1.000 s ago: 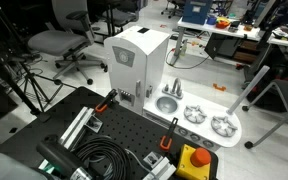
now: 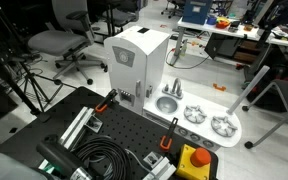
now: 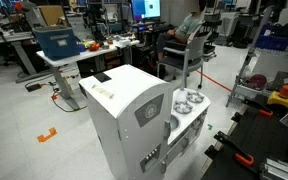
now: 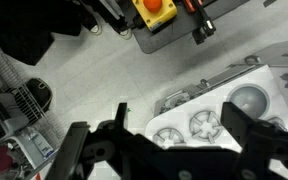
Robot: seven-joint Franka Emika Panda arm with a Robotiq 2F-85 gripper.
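Note:
My gripper hangs open in the wrist view, its two dark fingers wide apart with a stove top and bare floor far beneath them. A white toy kitchen has a tall cabinet point(image 2: 137, 60) with its door closed, a round sink point(image 2: 167, 104) with a tap point(image 2: 177, 88), and two ring burners. The near burner point(image 2: 194, 114) and the far burner point(image 2: 223, 126) look empty. From above, the sink basin point(image 4: 249, 100) also looks empty, and the gripper's right finger partly covers the counter. In the second exterior view the cabinet point(image 3: 134, 115) hides part of the counter.
A dark perforated bench point(image 2: 129, 128) carries coiled black cable point(image 2: 102, 158), orange-handled clamps and a yellow box with a red button point(image 2: 200, 157). Office chairs and a blue bin point(image 3: 59, 43) stand farther off. The floor beyond the counter is mostly clear.

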